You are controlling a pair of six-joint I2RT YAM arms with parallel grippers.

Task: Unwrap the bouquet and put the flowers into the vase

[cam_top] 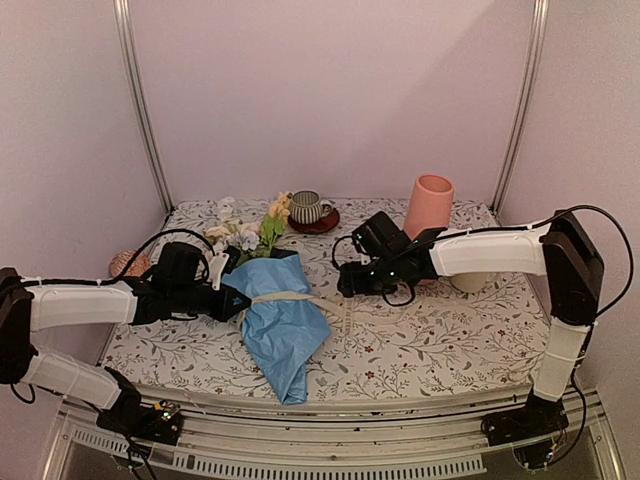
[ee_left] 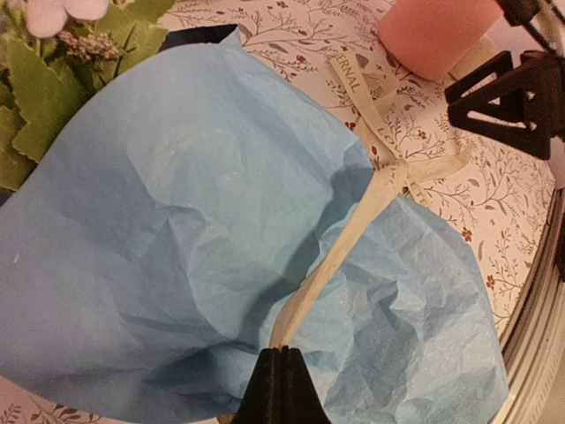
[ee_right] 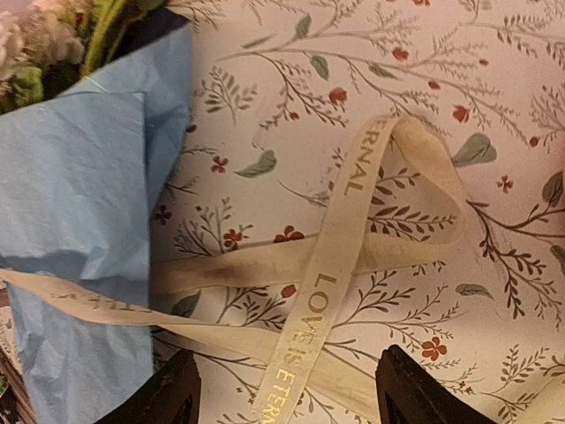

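The bouquet in blue wrapping paper (cam_top: 280, 335) lies on the table with its flowers (cam_top: 245, 225) toward the back. A cream ribbon (ee_left: 340, 243) crosses the wrap and trails onto the table to the right. My left gripper (cam_top: 235, 305) is shut at the ribbon on the wrap; in the left wrist view the ribbon runs into its fingertips. My right gripper (cam_top: 355, 285) hangs over the loose ribbon lettered "LOVE IS ETERNAL" (ee_right: 322, 291), fingers apart, nothing between them. The pink vase (cam_top: 432, 200) stands at the back right, partly hidden by the right arm.
A striped cup (cam_top: 305, 208) on a red saucer is at the back centre. A cream container (cam_top: 470, 282) is behind the right arm, and a woven round object (cam_top: 128, 262) is at the far left. The front right of the table is clear.
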